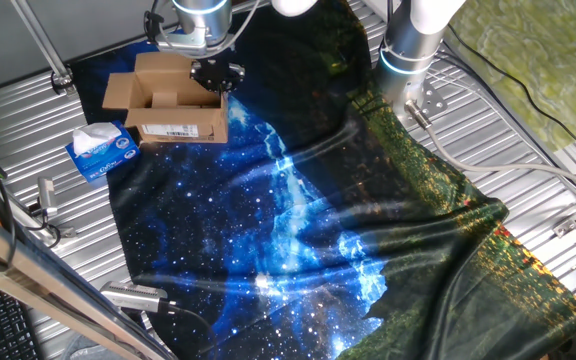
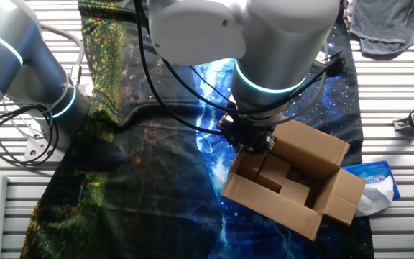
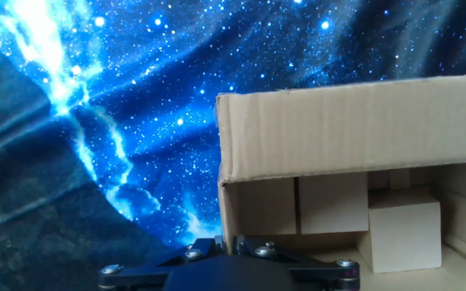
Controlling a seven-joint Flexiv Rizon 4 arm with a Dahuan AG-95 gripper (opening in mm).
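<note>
An open cardboard box (image 1: 178,130) stands on the dark starry cloth (image 1: 238,220), its flaps folded outward. Several small cardboard blocks (image 3: 405,234) lie inside it, as the wrist view shows. My gripper straddles one side wall of the box, one finger outside and the other inside, with its fingers closed in on that wall. In exterior view 1 the gripper (image 1: 218,76) is at the box's right edge. From the opposite side, exterior view 2 has the gripper (image 2: 249,135) at a corner of the box (image 2: 272,201); its fingertips are mostly hidden there.
Close beside the box is a blue tissue pack (image 1: 103,155). My own arm's base (image 1: 408,75) stands at the cloth's side. A small metal device (image 1: 136,297) lies at the cloth's edge. Wrinkled cloth in the middle is clear.
</note>
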